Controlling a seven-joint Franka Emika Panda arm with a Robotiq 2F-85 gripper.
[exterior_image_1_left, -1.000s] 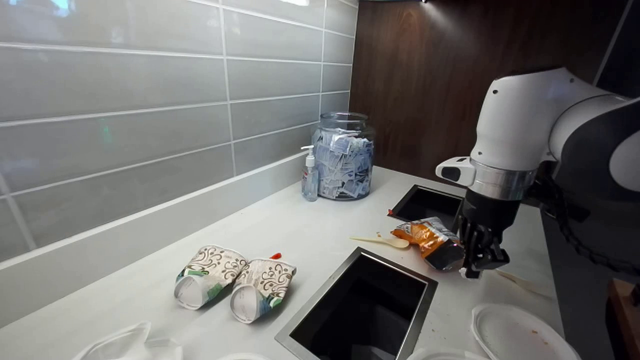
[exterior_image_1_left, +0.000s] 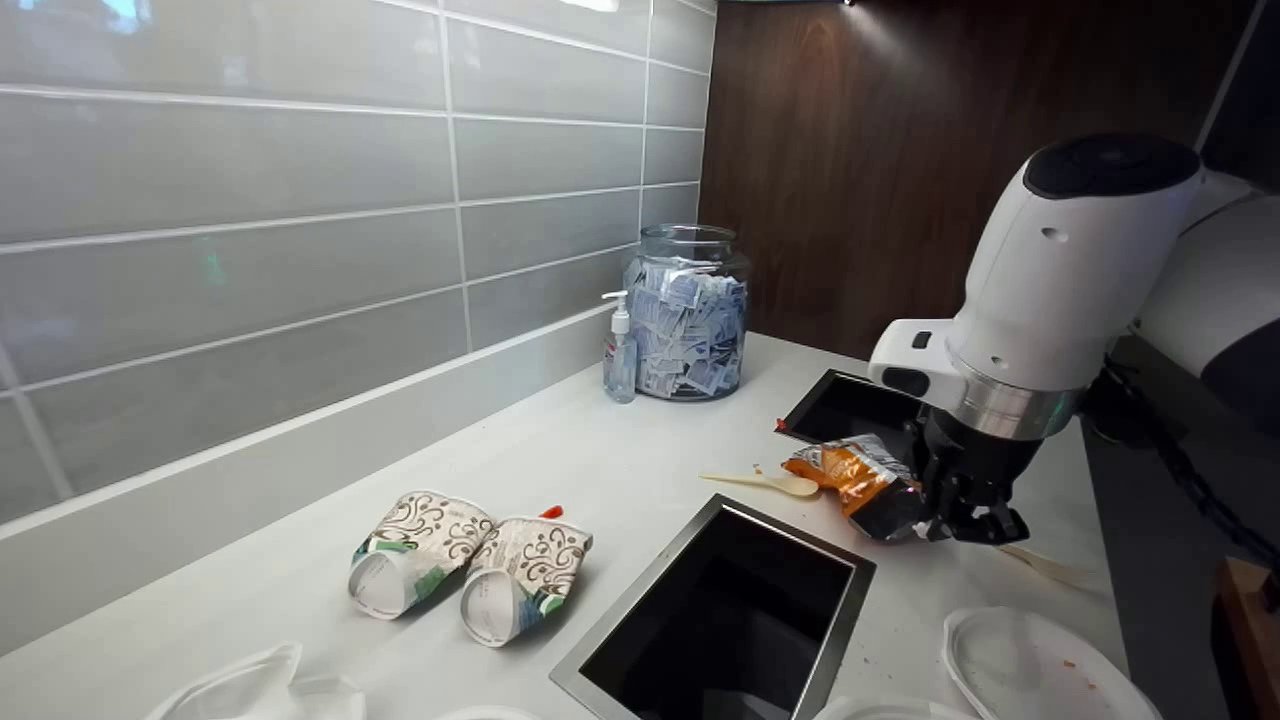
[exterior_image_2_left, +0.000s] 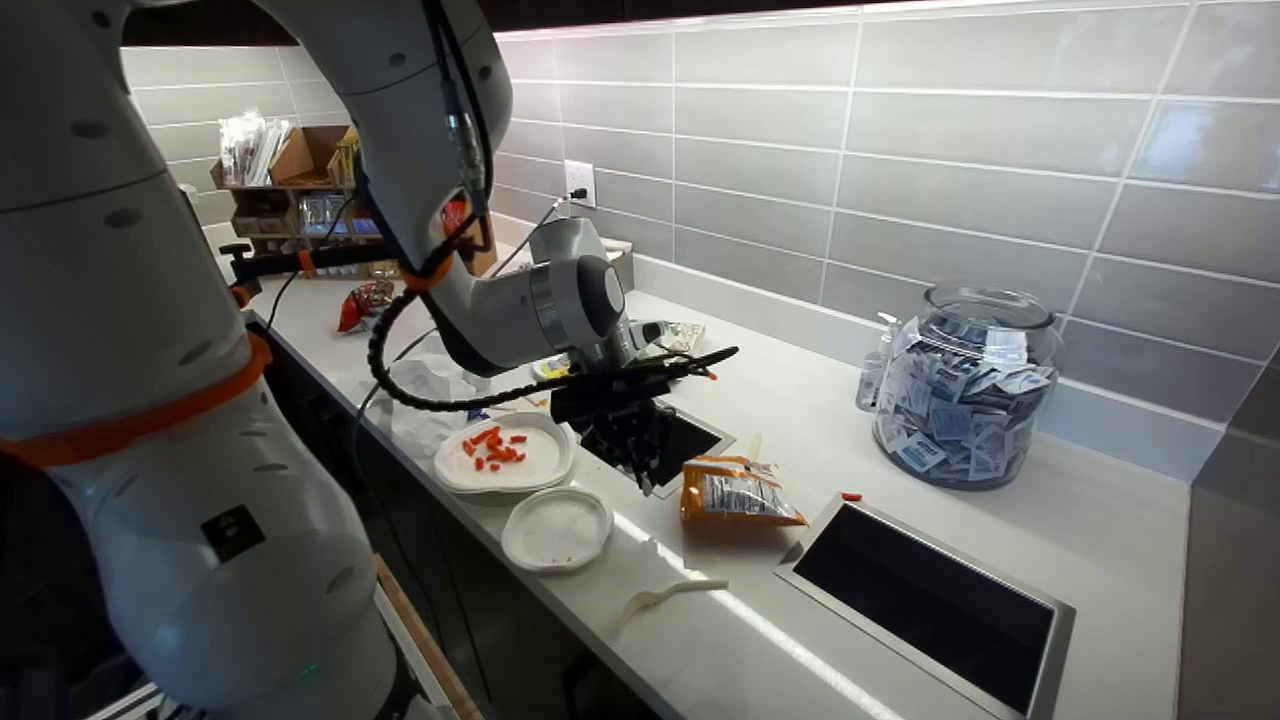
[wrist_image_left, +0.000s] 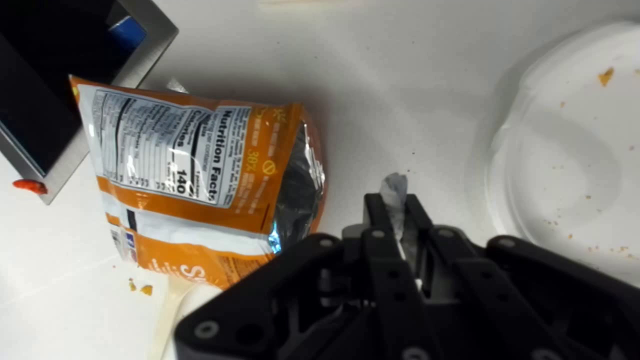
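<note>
In the wrist view my gripper is shut on a small scrap of whitish crumpled material (wrist_image_left: 394, 187), which pokes out past its fingertips. What the scrap is I cannot tell. Over the counter (exterior_image_1_left: 672, 456), the gripper stands low, right beside an orange chip bag (wrist_image_left: 180, 156). That bag lies on its side with its silvery open end toward the gripper, apart from the fingers in the wrist view. From the other side, in exterior view 2, the gripper (exterior_image_2_left: 649, 480) hangs just left of the bag (exterior_image_2_left: 734, 494); the scrap is not clear there.
Two framed dark openings (exterior_image_1_left: 732, 618) (exterior_image_2_left: 930, 594) are set in the counter. White plates (exterior_image_2_left: 558, 529) (exterior_image_2_left: 504, 482) stand near the front edge, one with red bits. A glass jar (exterior_image_1_left: 686, 324), a pump bottle (exterior_image_1_left: 619, 360), two crushed paper cups (exterior_image_1_left: 528, 564) and a pale spoon (exterior_image_1_left: 768, 482) lie around.
The arm has tilted and its wrist has shifted slightly right and down in exterior view 1. The gripper remains close to the bag, which has stayed put.
</note>
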